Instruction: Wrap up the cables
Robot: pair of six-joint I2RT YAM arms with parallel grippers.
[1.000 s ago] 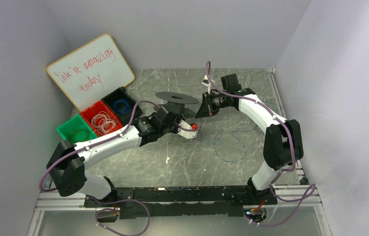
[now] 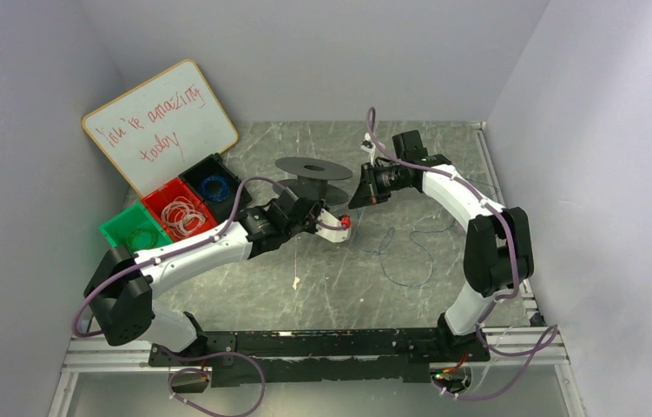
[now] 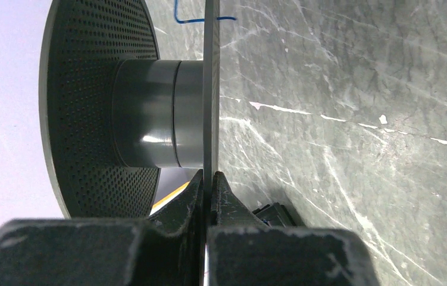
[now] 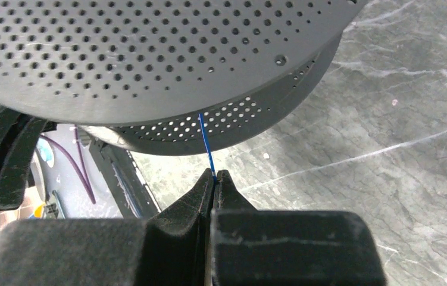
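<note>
A grey spool with two round, perforated flanges stands tilted in the top view. My left gripper is shut on the edge of one flange, which runs between its fingers. To the right of the spool, my right gripper is shut on a thin blue cable. From the fingertips this cable runs taut and disappears behind the near flange. Its loose length lies in curves on the table. In the left wrist view a short stretch of blue cable passes behind the held flange.
At the left stand a green bin, a red bin and a black bin with coiled cables. A whiteboard leans behind them. The front middle of the marbled table is mostly clear.
My right gripper has shifted slightly, a little to the right, staying close beside the spool. The left arm and the spool look almost still.
</note>
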